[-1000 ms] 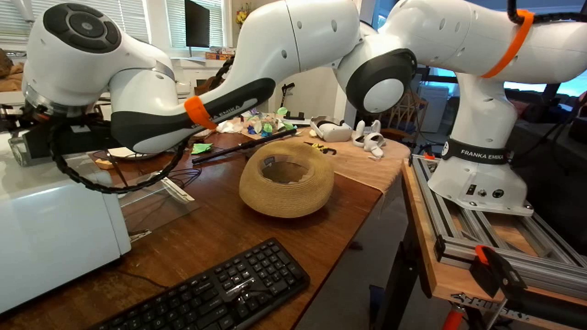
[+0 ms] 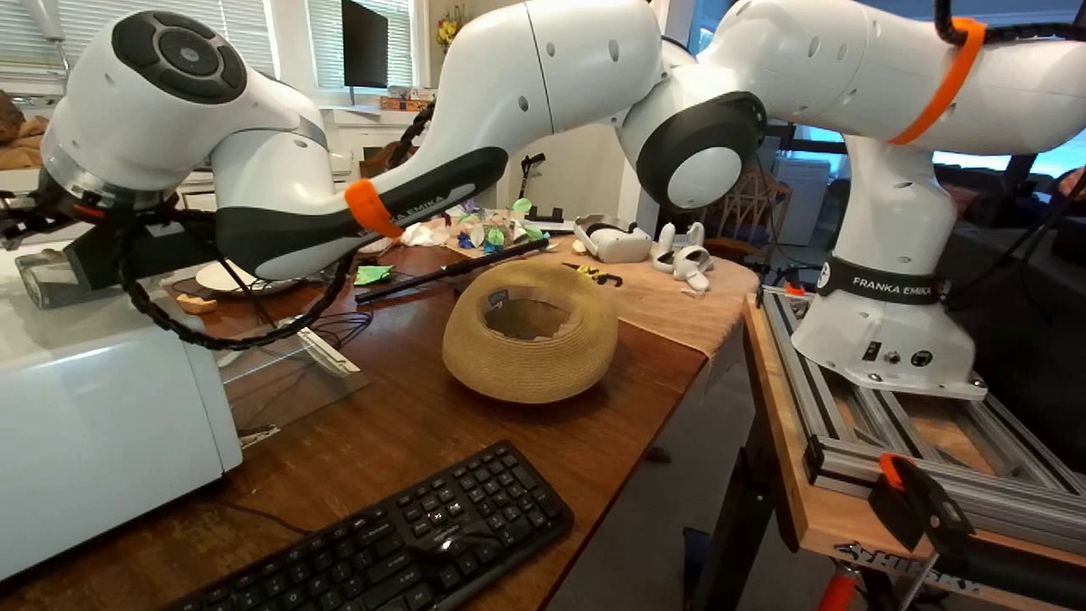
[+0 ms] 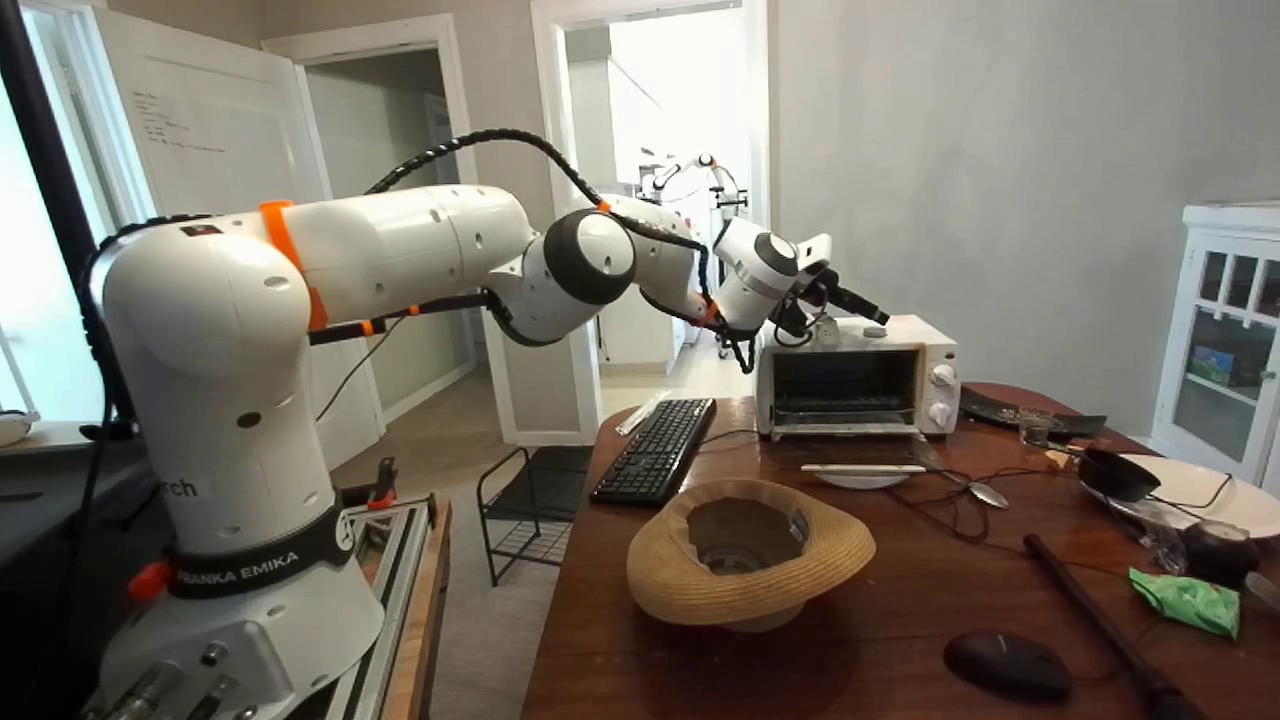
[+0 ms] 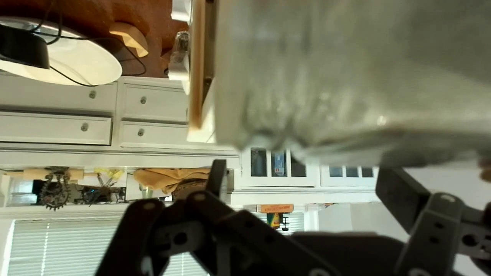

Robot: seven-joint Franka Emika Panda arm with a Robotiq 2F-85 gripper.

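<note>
In the wrist view my gripper stands open, with only the background room visible between its spread fingers. A large, blurred pale shape, the clear glass object on the oven top, fills the upper right of that view, close to the camera. In exterior view 2 the gripper hangs above the top of the toaster oven, whose dark window faces the table. A small clear glass object sits on the oven top beside the gripper; exterior view 1 shows the glass too. Whether the gripper touches anything is unclear.
An upturned straw hat rests on the wooden table, near a black keyboard. A white plate with a black pan, a mouse, a dark rod and a green packet occupy the right side.
My wrist and gripper have shifted slightly right in exterior view 1, still over the oven. The hat, keyboard and oven have stayed put.
</note>
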